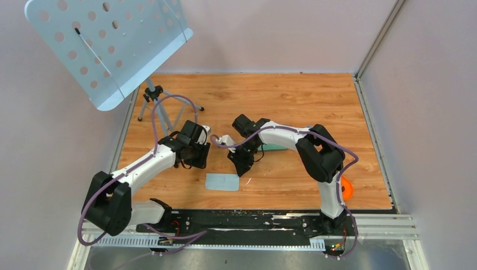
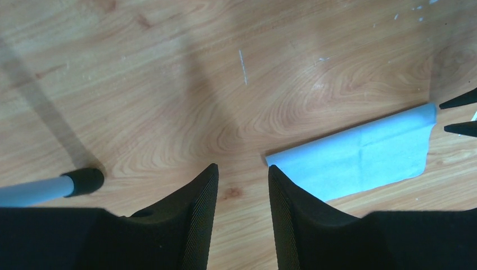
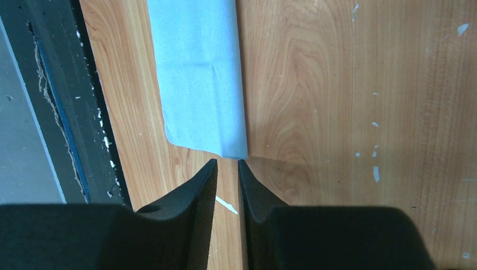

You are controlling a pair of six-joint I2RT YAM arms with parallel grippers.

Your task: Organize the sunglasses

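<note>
A light blue folded cloth (image 1: 222,181) lies flat near the front of the wooden table. My left gripper (image 1: 201,166) is up and to the left of its back left corner; in the left wrist view its fingers (image 2: 199,216) stand apart, with only bare wood between the tips. At the cloth's right end is my right gripper (image 1: 241,173). A narrow gap parts its fingers (image 3: 203,208), and the cloth's end (image 3: 232,147) sits just beyond the tips; whether they touch cannot be told. I can make out no sunglasses in any view.
A teal item (image 1: 274,147) is partly hidden behind my right arm. An orange round thing (image 1: 347,189) sits at the table's right edge. The tripod (image 1: 159,107) of a tilted white panel stands at back left. Open wood stretches across the back.
</note>
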